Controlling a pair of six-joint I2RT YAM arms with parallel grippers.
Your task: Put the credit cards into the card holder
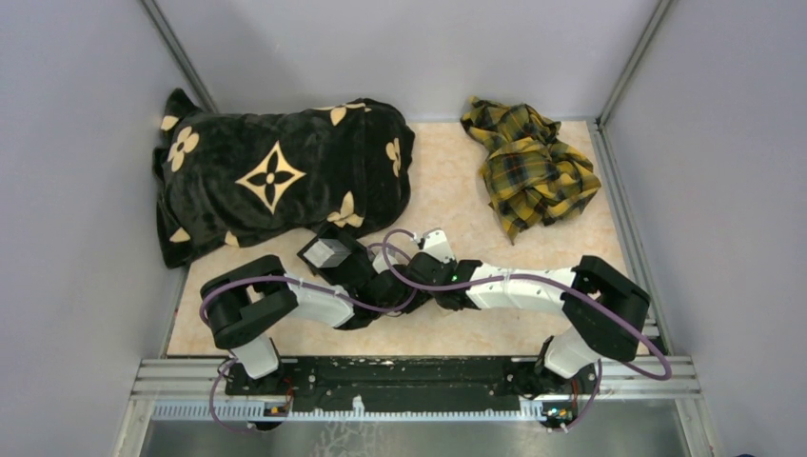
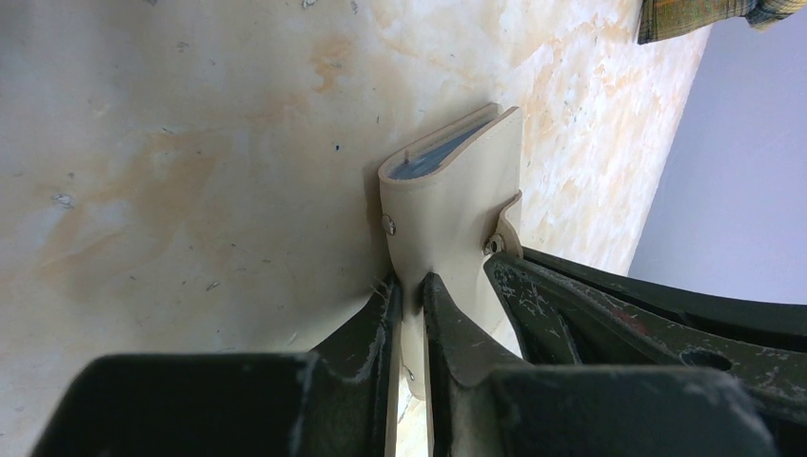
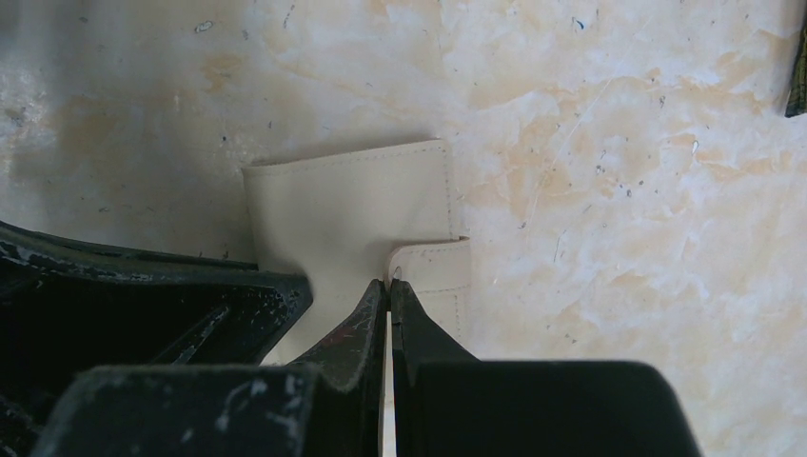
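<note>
In the left wrist view a beige card holder (image 2: 452, 209) stands on its side, slightly agape at the top, with something bluish inside its folds. My left gripper is shut on its body. The right wrist view shows the holder's broad face (image 3: 347, 209) and its closing flap (image 3: 433, 265), which lies across its right edge. At the flap's rounded end, the tips of my right gripper meet; it is shut, and nothing clearly shows between them. In the top view both arms hide the holder. No separate credit card can be made out.
Behind the left arm sits a dark open box (image 1: 344, 267) with a pale flat thing (image 1: 328, 252) in it. A dark patterned cushion (image 1: 285, 176) and a checked cloth (image 1: 533, 171) lie behind. The table's right front (image 1: 495, 335) is clear.
</note>
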